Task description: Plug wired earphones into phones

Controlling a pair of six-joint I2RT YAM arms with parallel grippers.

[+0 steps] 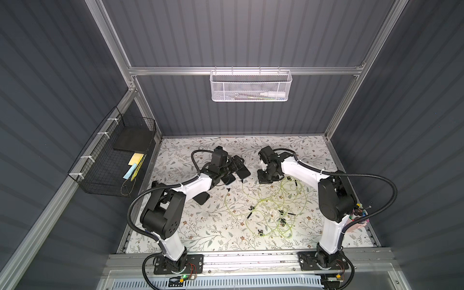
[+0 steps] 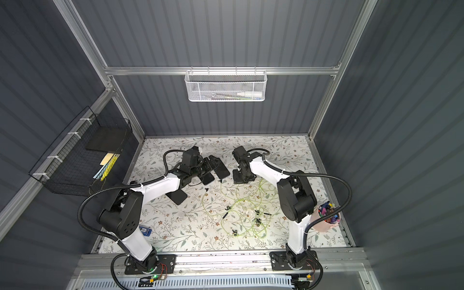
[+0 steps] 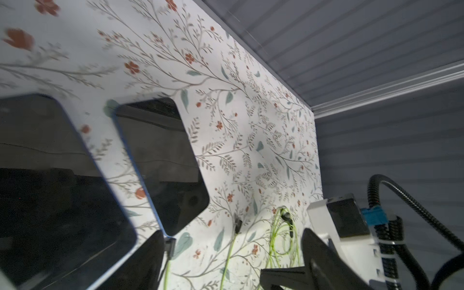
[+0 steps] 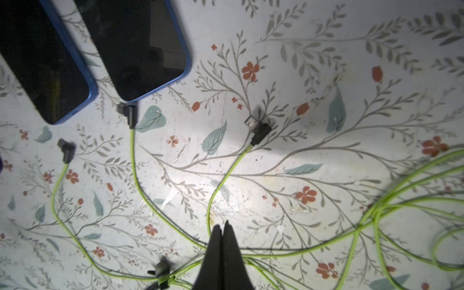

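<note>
In the right wrist view my right gripper is shut, its fingertips together with nothing between them. Beyond its tips, apart from them, a green earphone cable [image 4: 210, 205] ends in a black angled plug [image 4: 261, 133]. Another plug [image 4: 129, 115] sits at the bottom edge of a blue-edged phone [image 4: 137, 53]; how deep it is in cannot be seen. A second phone [image 4: 41, 60] lies to the left, with a loose plug [image 4: 66, 150] below it. My left gripper stands open above the phones, its fingers wide apart.
Green cables [image 4: 372, 212] lie looped at the right wrist view's right side. A further phone [image 1: 201, 198] lies by the left arm. A pink cup of small items [image 2: 323, 224] stands at the right edge. The table's back strip is clear.
</note>
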